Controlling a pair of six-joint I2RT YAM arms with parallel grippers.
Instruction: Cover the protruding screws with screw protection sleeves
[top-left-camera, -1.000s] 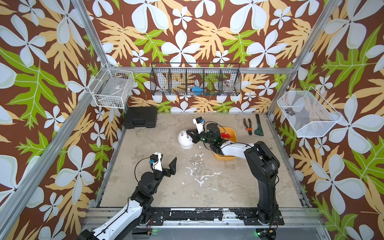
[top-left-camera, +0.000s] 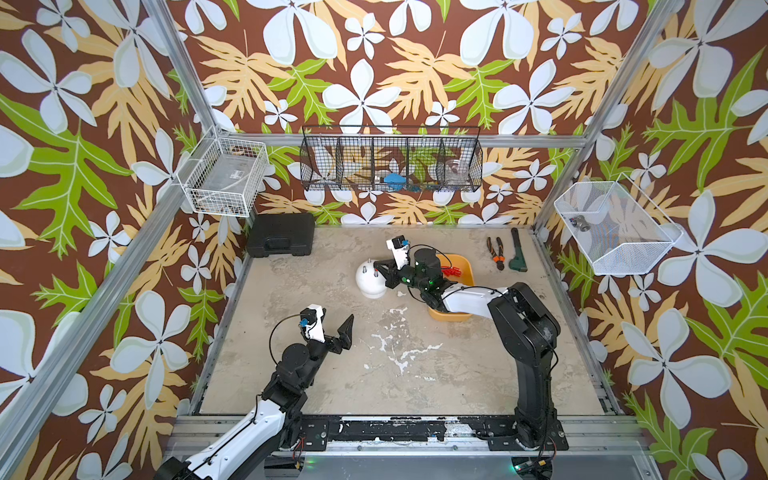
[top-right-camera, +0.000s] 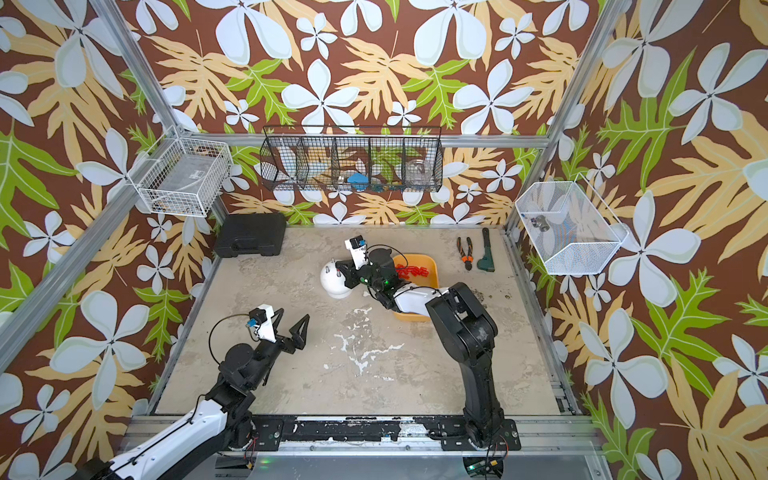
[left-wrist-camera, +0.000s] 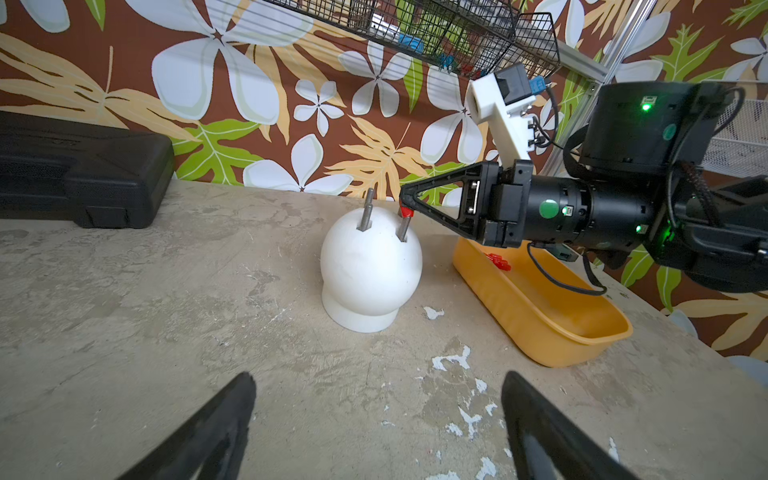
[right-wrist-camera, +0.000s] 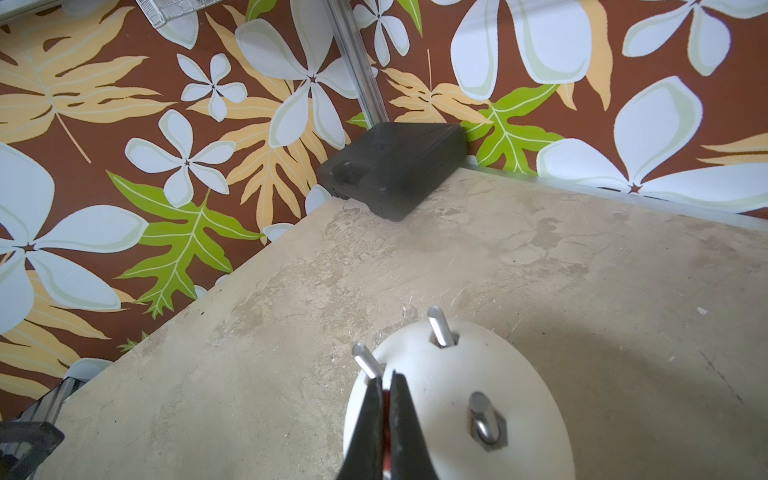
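Observation:
The white ball-shaped base (left-wrist-camera: 371, 265) stands on the table with several metal screws sticking out. One bare screw rises from its top; others, such as the near screw (right-wrist-camera: 483, 417), are bare in the right wrist view. A red sleeve (left-wrist-camera: 406, 212) sits at the tip of the screw on the base's right side. My right gripper is shut, its fingertips against this sleeve; red shows in the narrow gap between the fingers, but whether they clamp it is unclear. Off to the front left, my left gripper (top-left-camera: 345, 333) stands open and empty.
More red sleeves (top-right-camera: 412, 272) lie in the orange bin (left-wrist-camera: 552, 324) under my right forearm. Pliers (top-left-camera: 497, 254) and a green-black tool (top-left-camera: 517, 249) rest at the back right, a black case (top-left-camera: 280, 234) at the back left. The table's front middle is free.

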